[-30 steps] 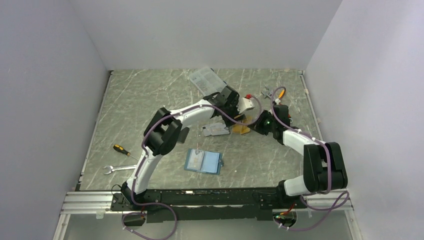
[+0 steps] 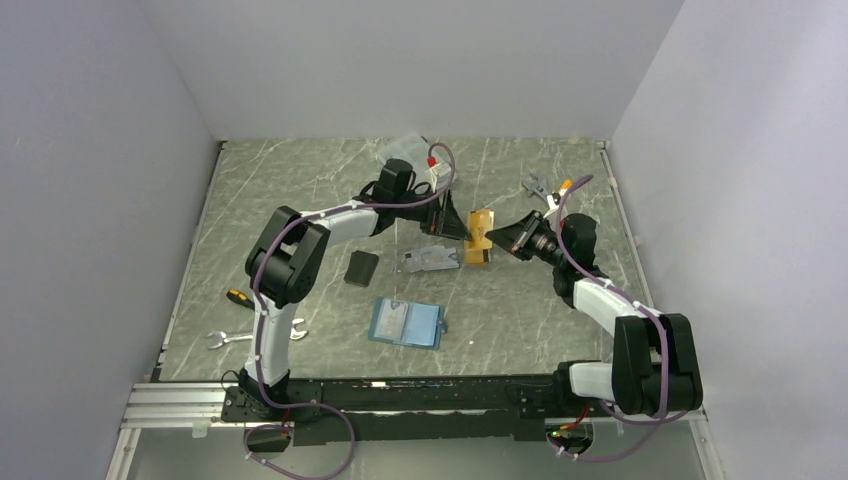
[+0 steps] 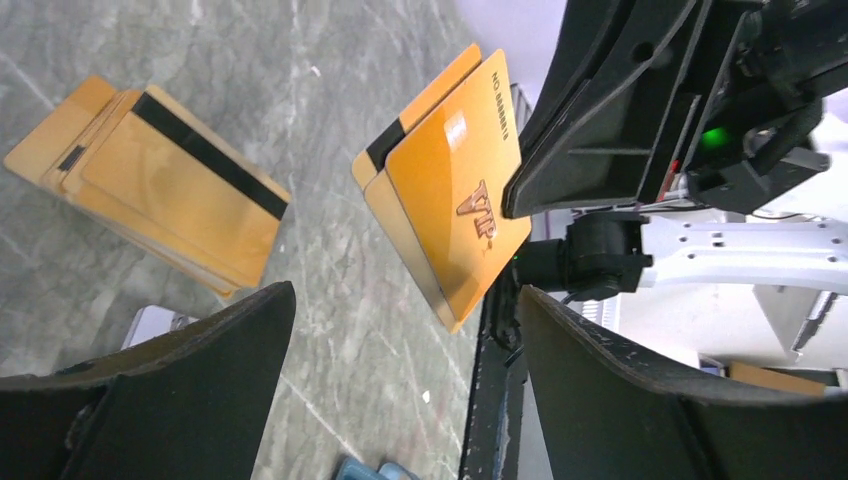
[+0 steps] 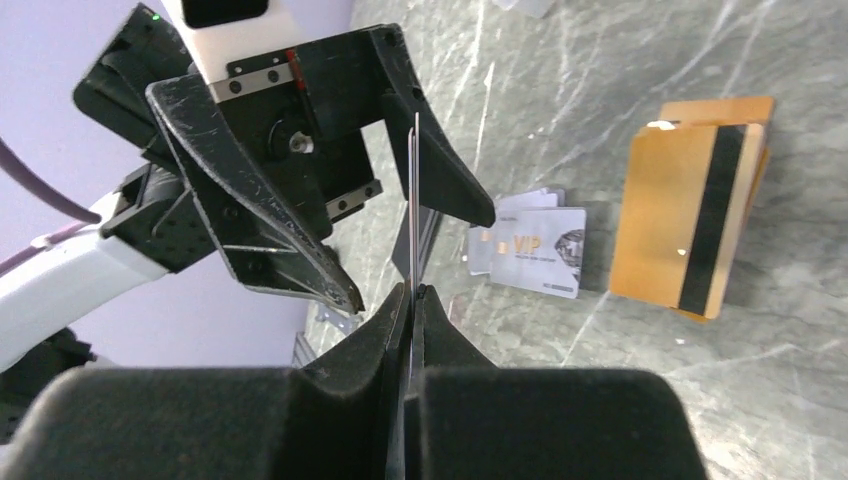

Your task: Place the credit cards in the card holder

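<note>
Two gold cards (image 3: 462,180), one overlapping the other, are pinched by my right gripper (image 2: 497,239), which is shut on them. In the right wrist view the held cards (image 4: 413,200) stand edge-on above the fingertips. My left gripper is open, its fingers apart on either side of the held cards' near edge and not gripping them. More gold cards (image 3: 180,185) lie stacked on the table below. Silver VIP cards (image 4: 538,250) lie beside that stack. The blue card holder (image 2: 425,326) is open toward the table's front, a clear pocket on its left half.
A stack of dark grey cards (image 2: 361,268) lies left of the silver cards. Behind the left arm is a clear plastic box (image 2: 400,148). Wrenches (image 2: 235,339) and a screwdriver (image 2: 238,298) occupy the front left. Clear tabletop lies right of the holder.
My left gripper drew back to the left. The right gripper lifted its gold cards off the stack.
</note>
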